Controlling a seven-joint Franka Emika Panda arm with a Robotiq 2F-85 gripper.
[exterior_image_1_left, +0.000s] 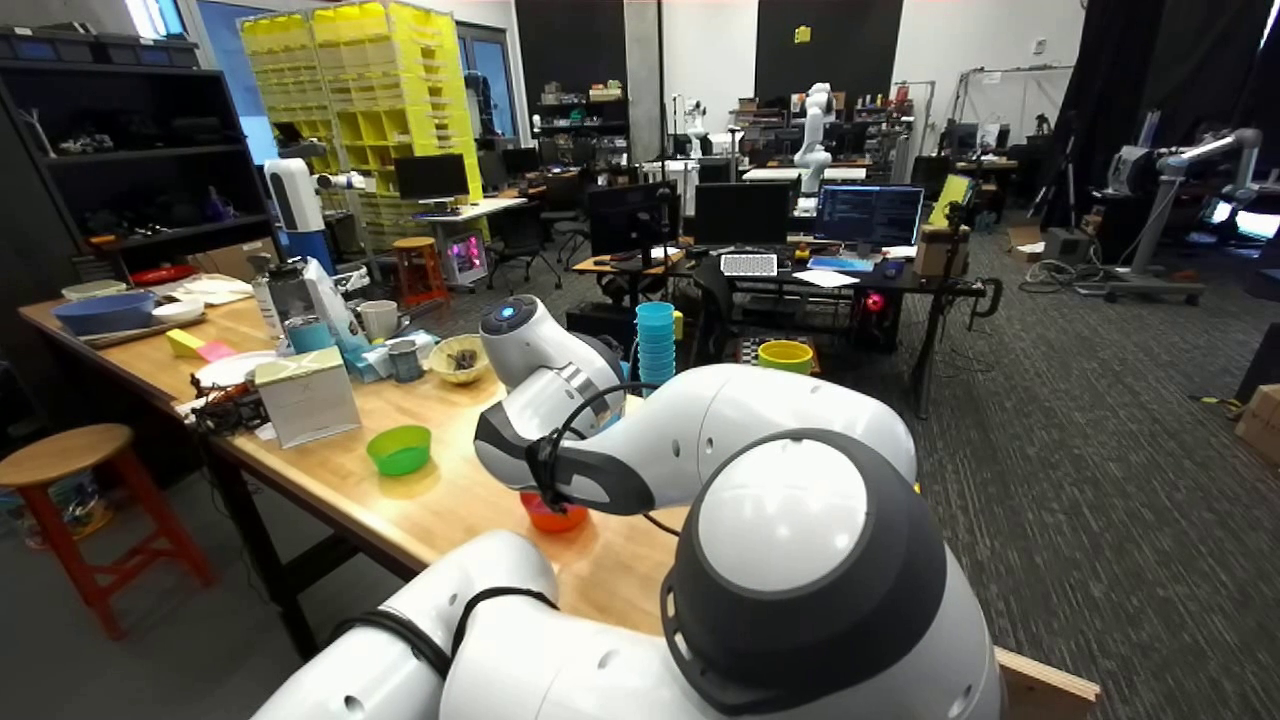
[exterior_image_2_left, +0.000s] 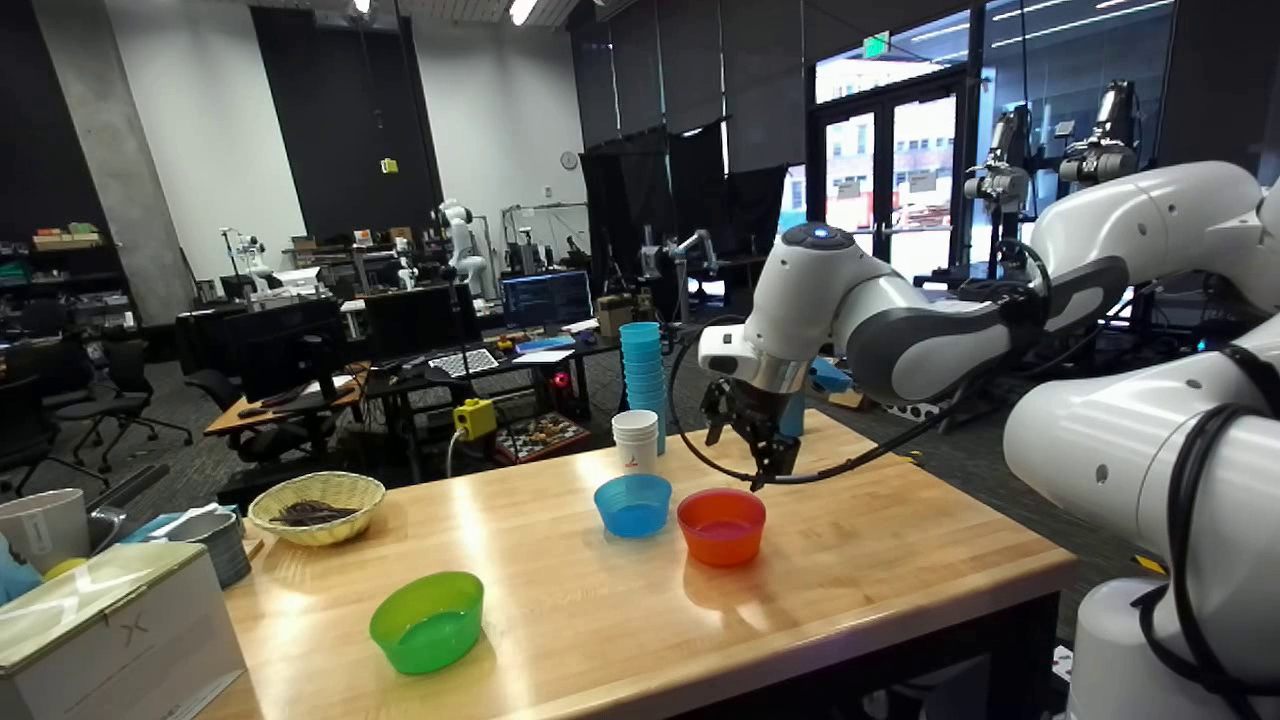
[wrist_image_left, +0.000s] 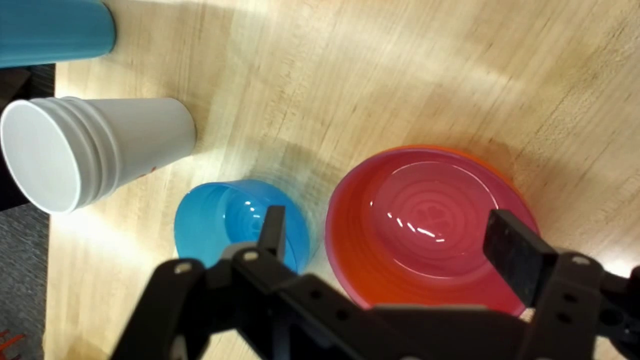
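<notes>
My gripper is open, its black fingers wide apart with nothing visibly held between them. In the wrist view a red bowl (wrist_image_left: 432, 216) lies below and between the fingers; an orange-red edge shows along its far rim. A smaller blue bowl (wrist_image_left: 207, 219) lies by the left finger, partly covered by it. From exterior view 2, the gripper (exterior_image_2_left: 750, 434) hangs above the table, just over and behind the red bowl (exterior_image_2_left: 721, 534), with the blue bowl (exterior_image_2_left: 632, 514) to its left. A green bowl (exterior_image_2_left: 428, 630) stands apart, nearer the front left.
White stacked cups (exterior_image_2_left: 635, 442) and a tall stack of blue cups (exterior_image_2_left: 643, 372) stand near the far table edge. At the left are a wicker basket (exterior_image_2_left: 270, 504) and a white box (exterior_image_2_left: 126, 636). Bare wood lies right of the red bowl.
</notes>
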